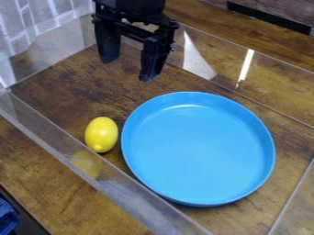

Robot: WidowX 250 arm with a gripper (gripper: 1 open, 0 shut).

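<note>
My black gripper [130, 57] hangs over the wooden surface at the top of the camera view, its two fingers spread apart with nothing visible between them. Below it, to the left, a yellow egg-shaped object [101, 134] lies on the wood. A blue round plate [196, 147] takes up the lower right, just right of the yellow object. The gripper is above and behind both, apart from them.
Clear plastic walls [50, 138] run along the left and bottom of the work area. A blue item [13, 220] is at the bottom left corner outside. The wood behind the plate is clear.
</note>
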